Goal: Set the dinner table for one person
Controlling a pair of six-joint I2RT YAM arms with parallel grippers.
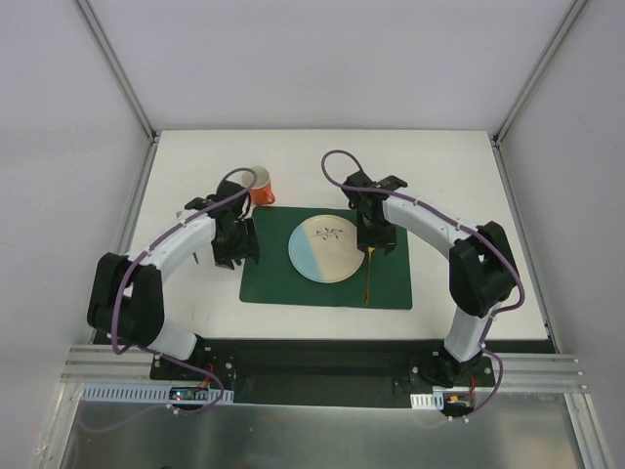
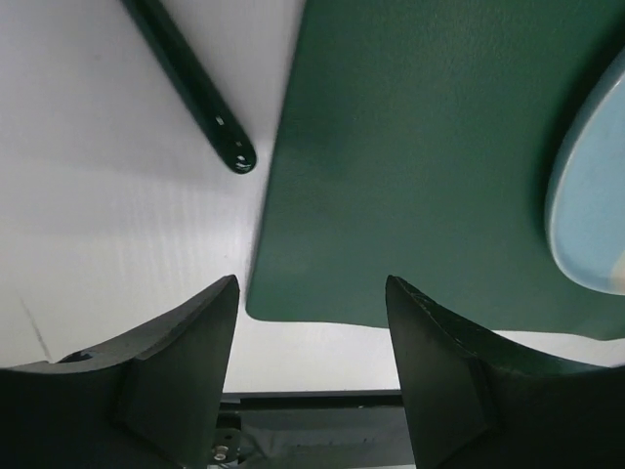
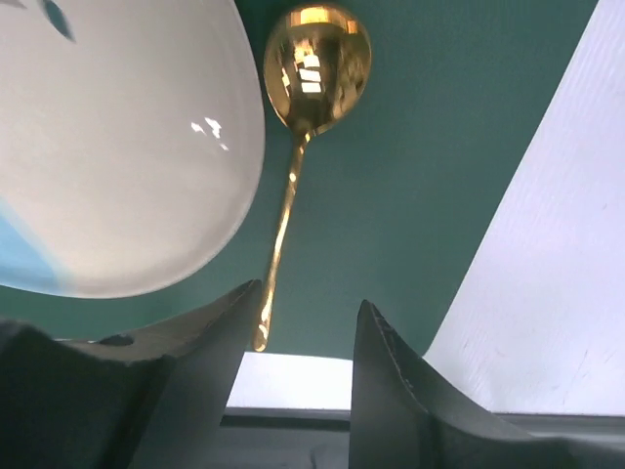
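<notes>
A gold spoon lies on the green placemat, just right of the round plate, bowl end away from me. Above it my right gripper is parted, with nothing held; the handle end shows near its left finger. My left gripper stands open and empty over the mat's left edge. In the left wrist view a dark handle lies on the white table beside the mat; what it belongs to runs out of view. An orange and white mug stands behind the mat's left side.
Another thin utensil shows partly on the table at the left, mostly hidden by the left arm. The table's right side and back are clear. Its front edge drops to a dark gap.
</notes>
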